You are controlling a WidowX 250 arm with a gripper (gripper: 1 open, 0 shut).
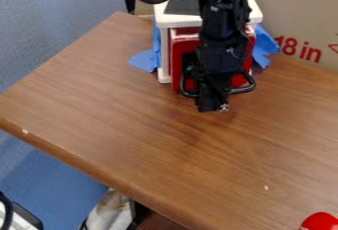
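A black robot arm hangs down from the top of the view, its gripper point(214, 101) low in front of a white-and-red box-like object point(176, 19) with a red front point(183, 44). Black loop-shaped parts sit around the gripper's lower end, over the red front. Whether the fingers are open or shut, or hold anything, is too dark and small to tell. Blue pieces point(144, 60) lie on both sides of the box on the wooden table.
The wooden table point(132, 135) is clear in front. A red round object point(318, 222) is at the bottom right edge. A cardboard panel point(301, 17) stands behind. The table's left edge drops to a blue-grey surface.
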